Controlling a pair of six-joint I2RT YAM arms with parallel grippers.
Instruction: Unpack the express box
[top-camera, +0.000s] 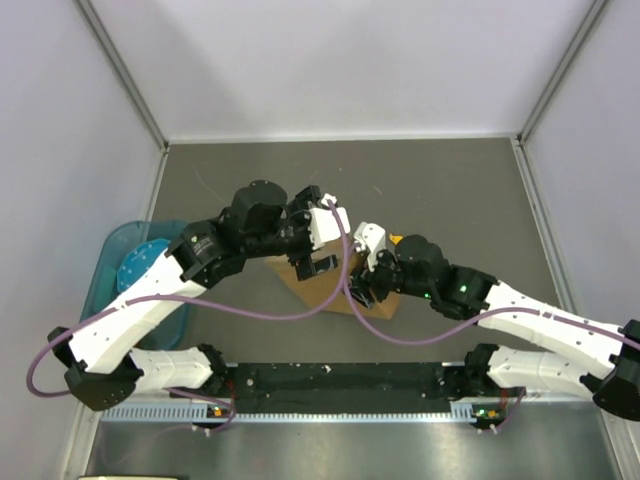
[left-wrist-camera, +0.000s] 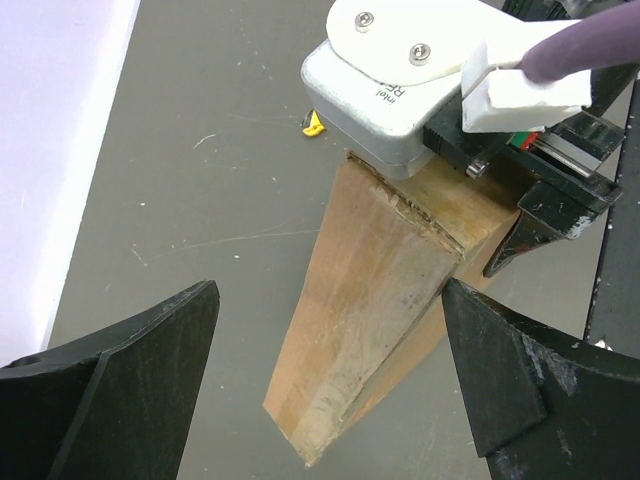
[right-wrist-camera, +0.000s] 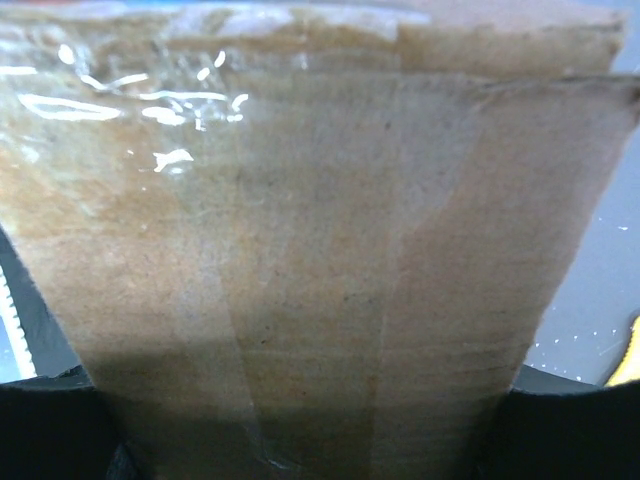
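Note:
The cardboard box (top-camera: 320, 292) stands tilted near the middle of the table, partly hidden under both arms in the top view. My right gripper (top-camera: 362, 285) is shut on one end of it; in the right wrist view the taped cardboard fills the space between the fingers. My left gripper (top-camera: 318, 232) is open above the box. From the left wrist, the box (left-wrist-camera: 365, 290) shows in the gap between the wide-spread fingers, its edge close to the right-hand finger. Whether that finger touches the cardboard, I cannot tell.
A small yellow-handled object (left-wrist-camera: 314, 125) lies on the table behind the right gripper. At the left wall stands a blue bin (top-camera: 108, 262) with a blue item (top-camera: 140, 265) inside. The back of the grey table (top-camera: 400, 175) is free.

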